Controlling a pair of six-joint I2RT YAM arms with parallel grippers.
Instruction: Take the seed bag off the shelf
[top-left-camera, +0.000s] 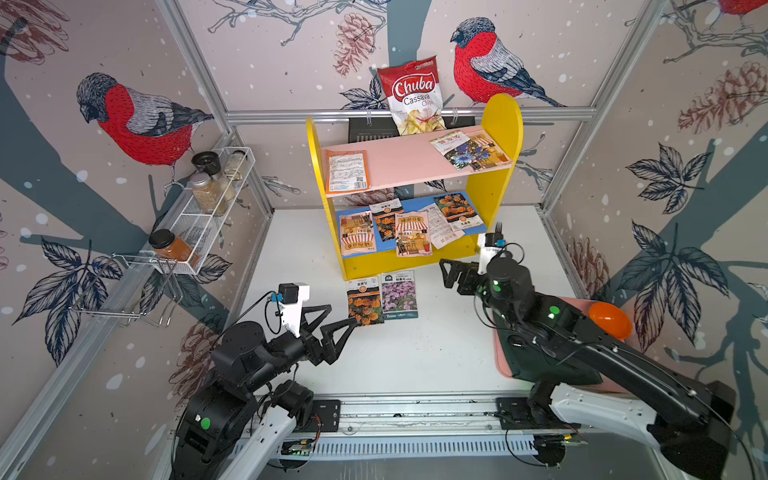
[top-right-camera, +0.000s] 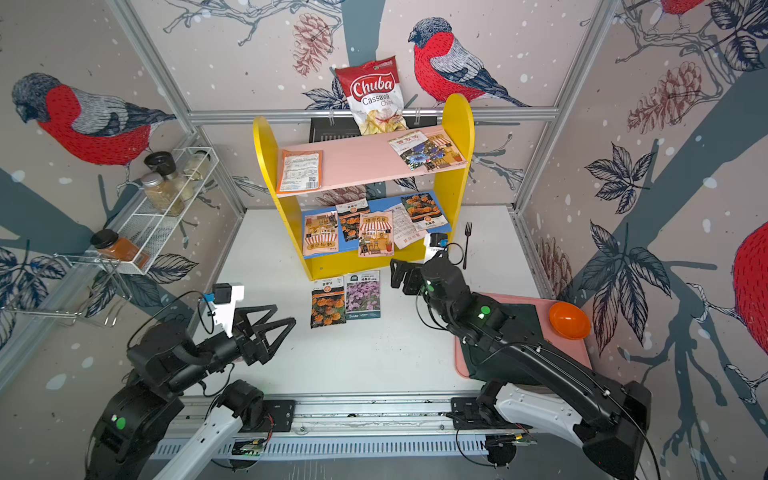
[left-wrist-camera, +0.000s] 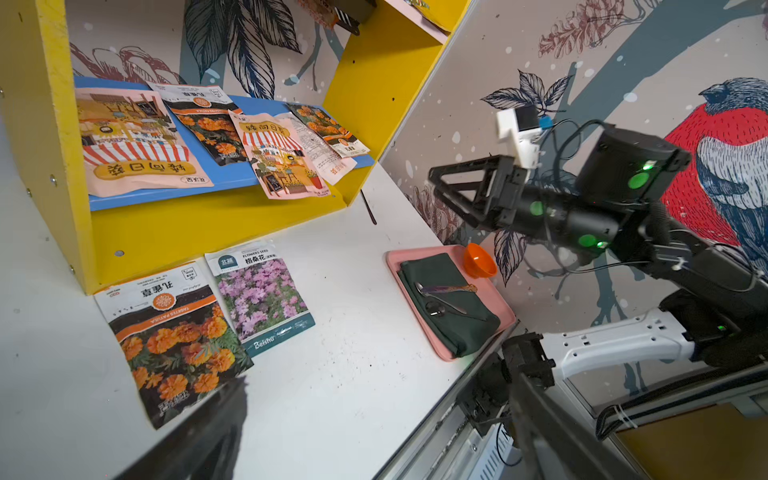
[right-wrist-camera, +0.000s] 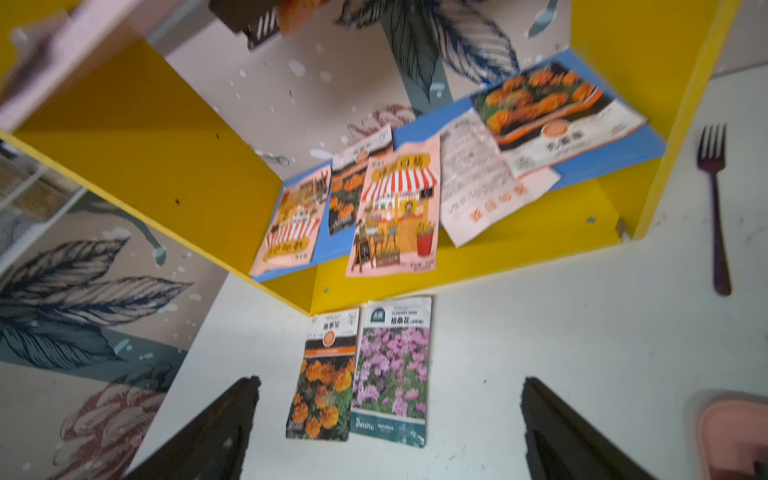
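Observation:
The yellow shelf (top-left-camera: 384, 265) has a pink upper board and a blue lower board. Several seed bags lie on the lower board, among them a striped-awning bag (right-wrist-camera: 397, 208), a white printed bag (right-wrist-camera: 489, 177) and a marigold bag (right-wrist-camera: 552, 113). Up on the pink board are a text-side bag (top-left-camera: 347, 171) and a blue-flower bag (top-left-camera: 470, 150). Two more, a marigold bag (left-wrist-camera: 175, 339) and a purple-flower bag (left-wrist-camera: 260, 296), lie side by side on the table before the shelf. My right gripper (top-left-camera: 446, 276) hovers in front of the shelf, open and empty. Lower left, my left gripper (top-left-camera: 340, 329) is open, too, holding nothing.
A pink tray (left-wrist-camera: 505, 318) with a green cloth, cutlery and an orange bowl (left-wrist-camera: 479, 261) sits at the right. A fork (right-wrist-camera: 717, 208) lies right of the shelf. Jars stand on a wire rack (top-left-camera: 209, 232) at left. The front middle of the table is bare.

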